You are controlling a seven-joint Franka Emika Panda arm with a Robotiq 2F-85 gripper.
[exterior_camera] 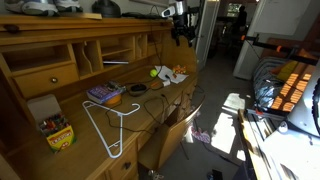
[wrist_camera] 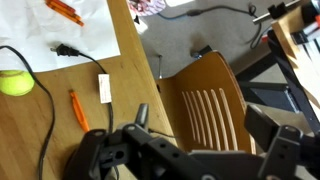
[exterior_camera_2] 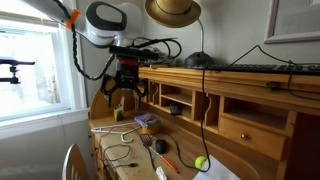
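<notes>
My gripper stands with its fingers apart, nothing visible between them. In the second exterior view the gripper (exterior_camera_2: 126, 82) hangs in the air above the desk; in the first it (exterior_camera: 184, 38) is high over the far end. A yellow-green ball (wrist_camera: 15, 82) lies on the desk at the left of the wrist view. Beside a black cable are an orange marker (wrist_camera: 79, 112) and a small white block (wrist_camera: 104, 88). Another orange item (wrist_camera: 64, 11) rests on white paper (wrist_camera: 90, 38).
A wooden chair (wrist_camera: 205, 100) stands against the desk's edge. Nearer in the first exterior view lie a white hanger (exterior_camera: 113, 125), a crayon box (exterior_camera: 57, 132) and a purple book. Wooden cubbies (exterior_camera: 85, 58) line the back. Cables cross the desktop.
</notes>
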